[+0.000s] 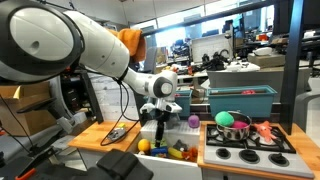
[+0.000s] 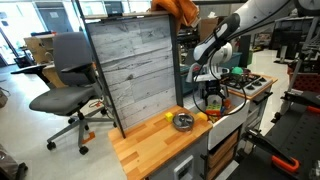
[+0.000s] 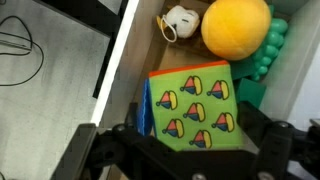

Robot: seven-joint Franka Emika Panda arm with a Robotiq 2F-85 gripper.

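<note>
My gripper stands open above the white drawer (image 1: pixel 140 159). In the wrist view a green box (image 3: pixel 195 105) with a red edge, blue side and small sailboat pictures lies between the fingertips, the near part hidden by the gripper. I cannot tell whether either finger touches it. Beyond the box, an orange ball (image 3: pixel 235 28) and a small white toy (image 3: pixel 181 21) rest in the drawer. A bumpy teal toy (image 3: pixel 270 48) sits along its far side. From exterior view 1, the gripper (image 1: pixel 160 132) points down into the drawer.
Right of the drawer is a stove (image 1: pixel 250 152) with a pot (image 1: pixel 232 125) on it. A metal pan (image 1: pixel 116 134) rests on the wooden counter to the left. The drawer walls stand close around the gripper; a blue bin (image 1: pixel 240 104) is behind.
</note>
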